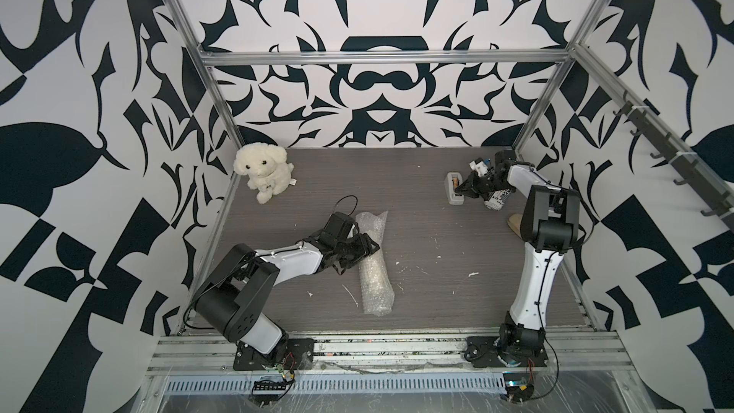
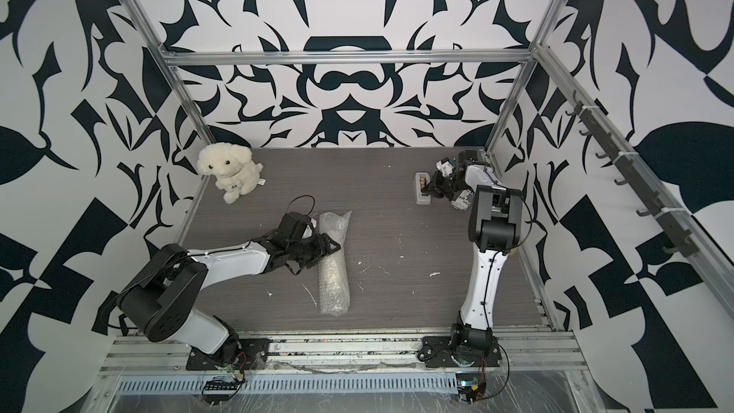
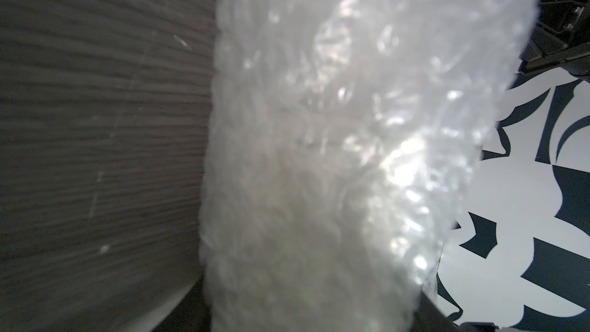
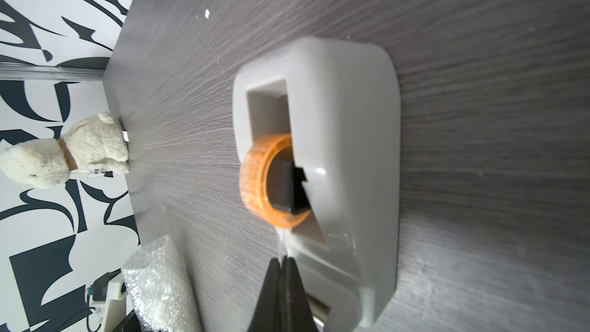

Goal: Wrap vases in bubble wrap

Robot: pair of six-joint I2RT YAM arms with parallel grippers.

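Note:
A long roll of bubble wrap (image 1: 376, 286) lies lengthwise on the middle of the table, its contents hidden. My left gripper (image 1: 365, 248) is shut on it near its upper half; in the left wrist view the cloudy wrap (image 3: 332, 116) fills the middle. My right gripper is shut with the end of a clear strip of tape between its fingertips, just beside a white tape dispenser (image 4: 362, 129) at the back right. The dispenser holds an orange roll of tape (image 4: 252, 181), with a short clear strip hanging below it.
A white plush dog (image 1: 263, 168) sits at the back left. A black-and-white printed object (image 1: 498, 200) and a tan item (image 1: 513, 225) are partly hidden by the right arm. Small scraps dot the table (image 1: 420, 244), which is otherwise clear between the bubble wrap and the dispenser.

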